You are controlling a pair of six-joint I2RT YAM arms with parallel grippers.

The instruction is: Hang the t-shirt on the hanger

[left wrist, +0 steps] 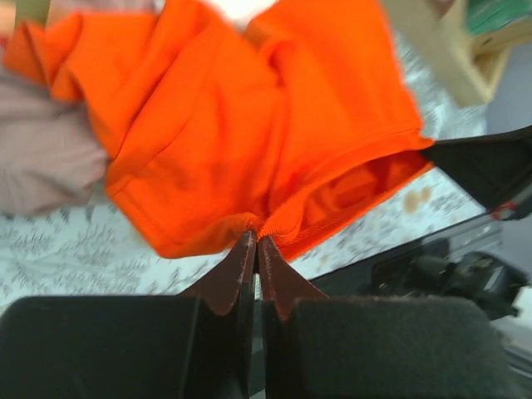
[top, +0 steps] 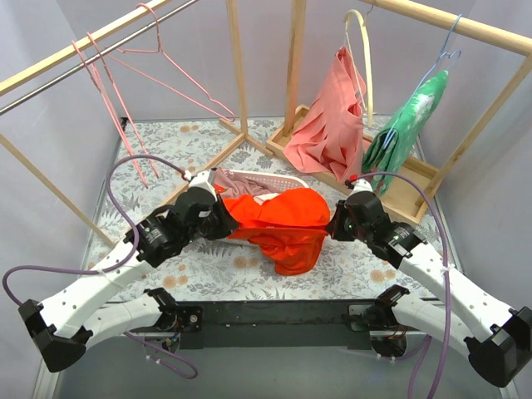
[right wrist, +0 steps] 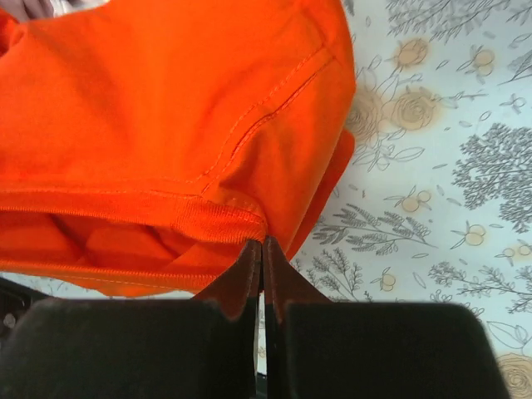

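Observation:
The orange t shirt (top: 287, 220) is stretched between my two grippers, its opening edge pulled into a nearly straight line. My left gripper (top: 235, 229) is shut on one end of that edge; in the left wrist view the cloth (left wrist: 208, 141) runs into the closed fingertips. At the other end my right gripper (top: 330, 229) is shut, with the ribbed edge (right wrist: 224, 223) pinched in its tips. The body of the shirt lies bunched and folded beyond the edge. Empty pink hangers (top: 181, 73) hang from the left rail, clear of the shirt.
Behind the shirt a white basket (top: 287, 181) holds mauve clothing (top: 233, 181). A pink garment (top: 328, 125) and a green one (top: 411, 120) hang at the right, above a wooden base (top: 407, 204). Patterned table (top: 183, 270) shows at the front left.

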